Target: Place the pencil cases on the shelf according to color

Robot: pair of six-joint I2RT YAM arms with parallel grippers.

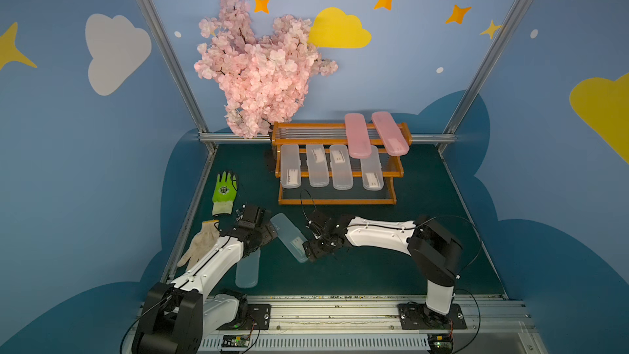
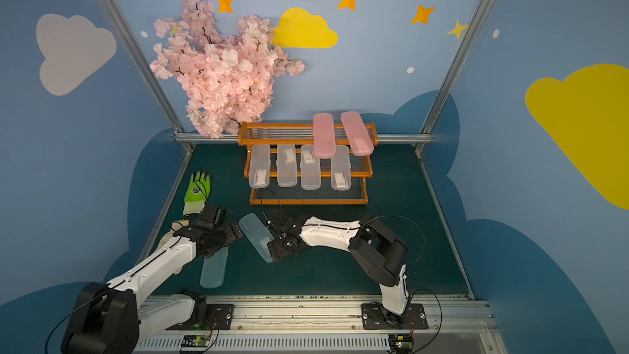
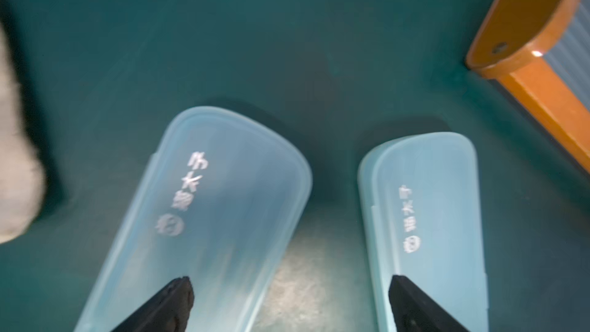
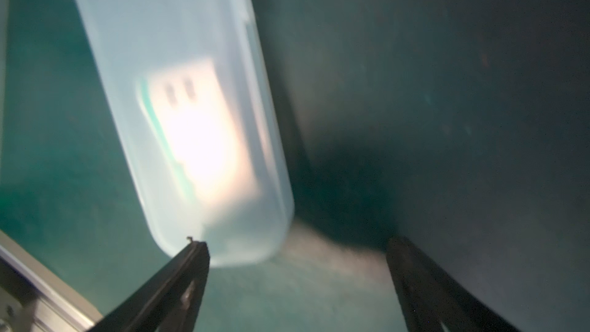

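Two light-blue pencil cases lie on the mat: one slanted (image 1: pixel 288 236), one upright-lengthwise (image 1: pixel 246 274) below my left gripper (image 1: pixel 267 234). In the left wrist view both fingertips (image 3: pixel 175 301) stand apart above the cases, open. My right gripper (image 1: pixel 311 251) is open beside the slanted case's near end, nothing between its fingers. On the orange shelf, two pink cases (image 1: pixel 357 135) rest on the top tier and several clear cases (image 1: pixel 317 164) on the middle tier; the bottom tier (image 1: pixel 334 201) is empty.
A green glove (image 1: pixel 224 190) and a beige glove (image 1: pixel 196 249) lie at the left. Pink blossom (image 1: pixel 262 65) stands behind the shelf. The mat right of the shelf is clear.
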